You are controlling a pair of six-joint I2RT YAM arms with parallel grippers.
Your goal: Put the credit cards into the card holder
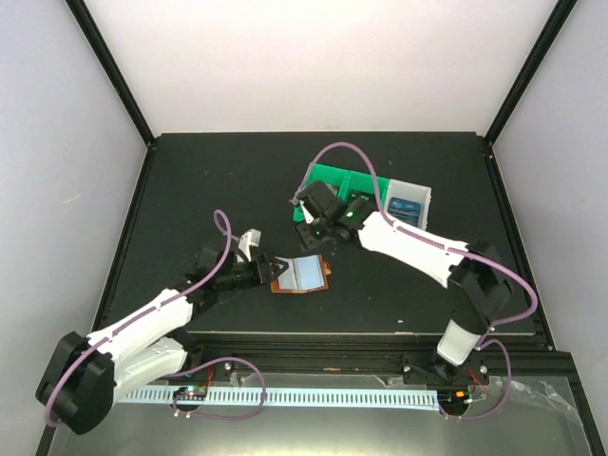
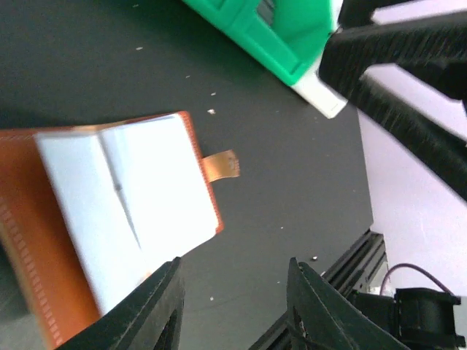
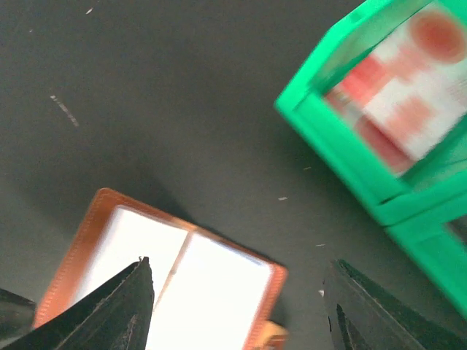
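Observation:
The brown card holder point(image 1: 302, 274) lies spread open on the black table, its pale inner pockets point(image 2: 157, 186) showing no card that I can make out. At its left edge in the top view is my left gripper, fingers apart and empty, one finger overlapping the holder from its own camera. My right gripper also stands open with nothing between its fingers, between the holder and the green box point(image 3: 379, 208). Red-and-white cards point(image 3: 408, 87) lie in that box's left compartment. Blue cards point(image 1: 405, 211) sit in the white compartment.
The right arm point(image 1: 404, 242) partly covers the box and its dark middle compartment point(image 1: 361, 197) in the top view. Bare table point(image 1: 218, 180) extends left of the box and behind the left arm.

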